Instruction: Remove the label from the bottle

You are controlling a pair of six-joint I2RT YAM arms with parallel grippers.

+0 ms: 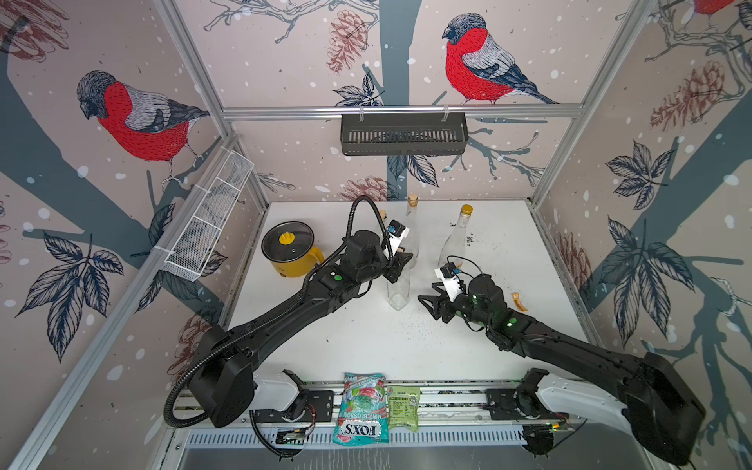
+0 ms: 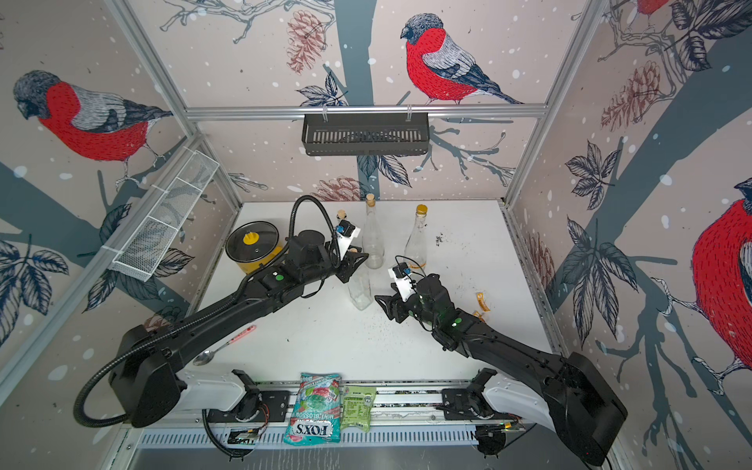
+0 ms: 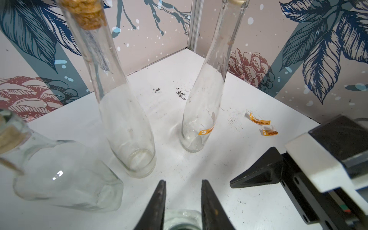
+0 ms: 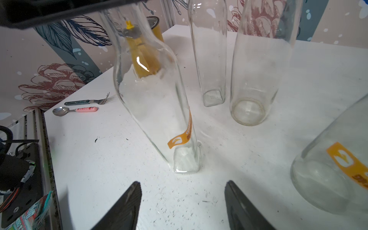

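Note:
A clear bottle (image 4: 153, 99) hangs by its neck in my left gripper, which is shut on it. An orange label (image 4: 179, 138) is on its lower side. My right gripper stands part open just right of that bottle, nothing between its fingers. Another bottle (image 3: 201, 103) with an orange label stands at the back right. Two further clear bottles (image 3: 126, 126) (image 4: 210, 57) stand behind the held one.
Orange label scraps (image 3: 259, 120) lie at the table's right. A yellow pot (image 1: 290, 258) stands at the left, with a spoon (image 4: 61, 111) and fork (image 4: 100, 101) nearby. The front middle of the table (image 1: 368, 344) is clear.

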